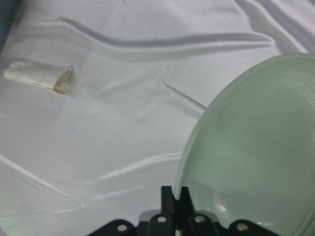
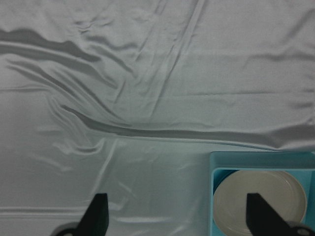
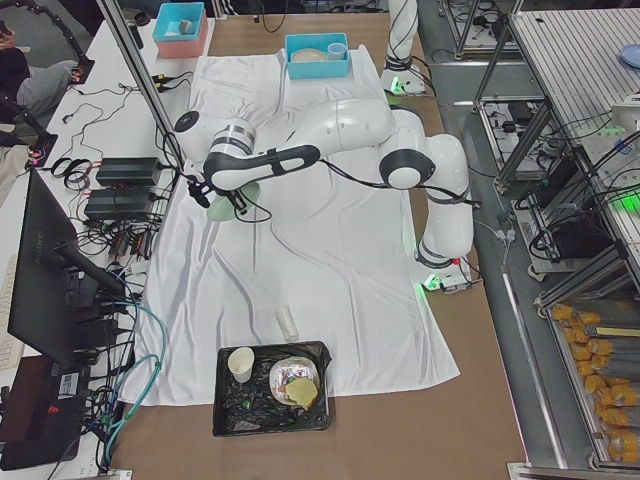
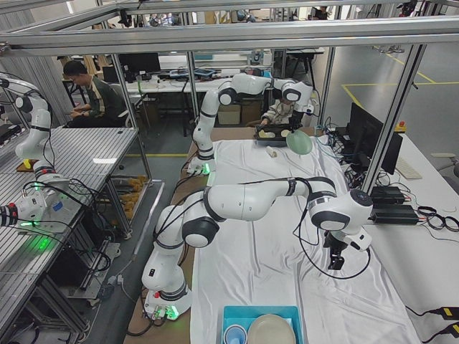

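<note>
A pale green plate (image 1: pixel 251 142) is held by its rim in my left gripper, which is shut on it; it hangs above the white cloth (image 3: pixel 300 240) and also shows in the right view (image 4: pixel 300 141). My right gripper stands open above the cloth near the blue bin (image 4: pixel 294 310), its fingers apart with nothing between them. That bin holds a beige plate (image 2: pixel 258 196) and a blue cup (image 4: pixel 235 335).
A black tray (image 3: pixel 230 405) with a white cup (image 3: pixel 241 364), a silver dish and a yellow piece stands at the cloth's other end, beside a white crumpled roll (image 1: pixel 37 76). A monitor and cables line one side; the cloth's middle is mostly clear.
</note>
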